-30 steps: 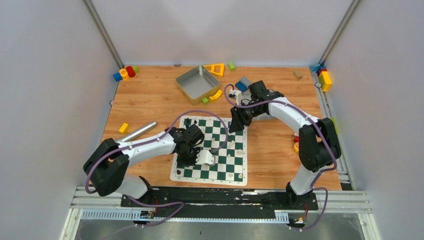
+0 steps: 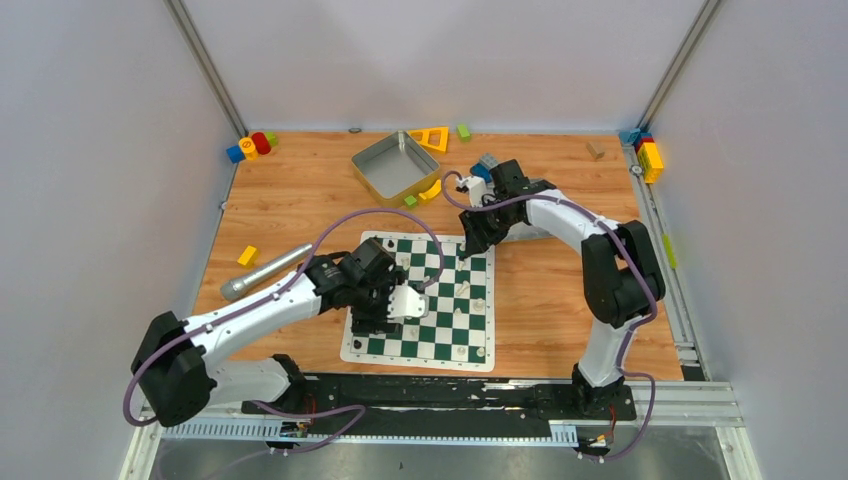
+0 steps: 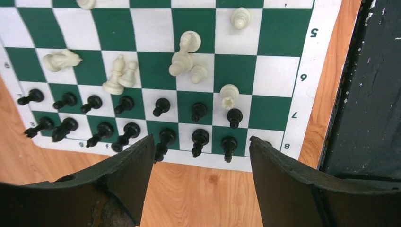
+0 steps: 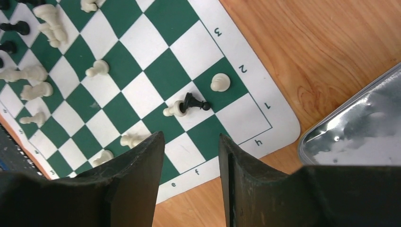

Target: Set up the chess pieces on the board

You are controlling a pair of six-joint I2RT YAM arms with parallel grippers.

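A green and white chessboard [image 2: 440,352] lies on the wooden table. Black pieces stand in two rows along its left side, among them a black pawn [image 3: 199,110] and a black rook partly behind a finger of my left gripper. That gripper is open above the board's left edge, nothing between its fingers. White pieces are scattered mid-board; a white rook [image 3: 229,96] is beside the black pawn row. Over the far right corner my right gripper hangs open and empty. Near it, a black pawn [image 4: 194,102] lies against a white pawn [image 4: 174,109]; another white piece [image 4: 220,82] stands on the outer file.
A grey bin [image 2: 398,165] stands at the back, with yellow and green blocks around it. A metal tray [image 4: 359,123] sits close to the board's right corner. A silver tube [image 2: 265,273] and a yellow block [image 2: 248,256] lie at left. Red and yellow blocks lie on the table right of the board.
My left arm has drawn back to the left and toward the front, its gripper shifting left over the board. The right arm has moved slightly, its elbow swinging left.
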